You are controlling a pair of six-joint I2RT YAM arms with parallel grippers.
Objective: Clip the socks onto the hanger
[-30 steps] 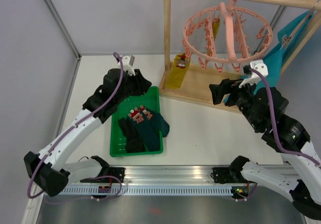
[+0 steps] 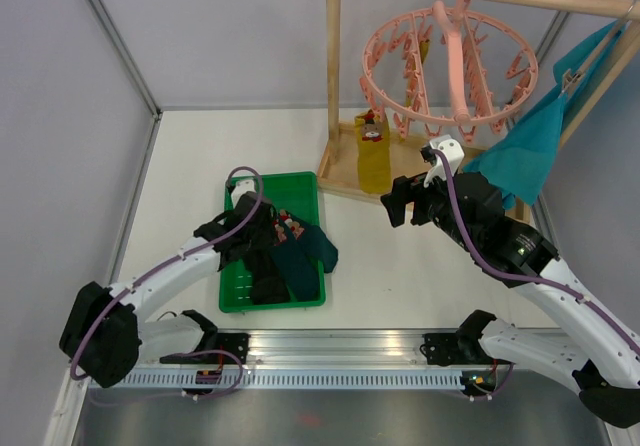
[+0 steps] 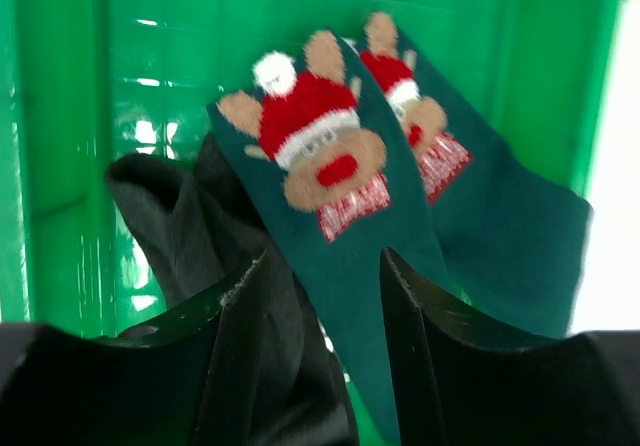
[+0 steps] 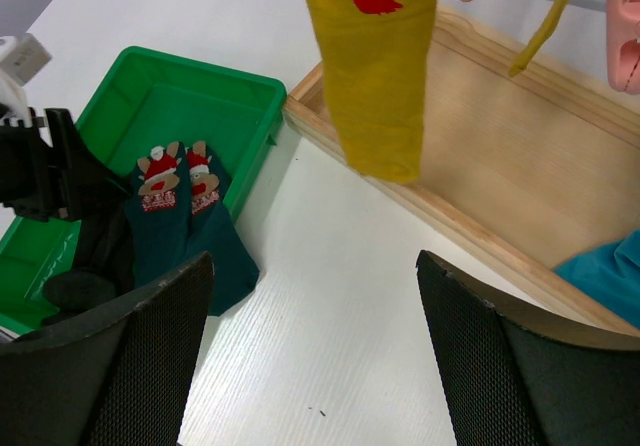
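Two dark teal socks with reindeer faces, the nearer sock [image 3: 330, 156] and the second sock [image 3: 500, 186], lie in the green tray [image 2: 309, 188]. Beside them are black socks [image 3: 185, 221]. Above these, my left gripper hangs open and empty. The pink clip hanger [image 2: 468, 51] hangs from a wooden bar. A yellow sock [image 2: 374, 161] dangles from its left side, and a strip of another yellow piece [image 4: 548, 26] shows behind. My right gripper [image 2: 393, 209] stands open below the hanger, just right of the yellow sock, with nothing between its fingers.
The wooden rack base [image 2: 345, 171] stands behind the right arm. Turquoise cloth [image 2: 530, 151] hangs on the rack's right side. White table [image 4: 300, 336] lies clear between tray and right arm.
My left gripper has come down and over the tray, toward the socks. The right arm has shifted left. The hanging yellow sock has swung and now hangs nearly straight. The tray's socks look unmoved.
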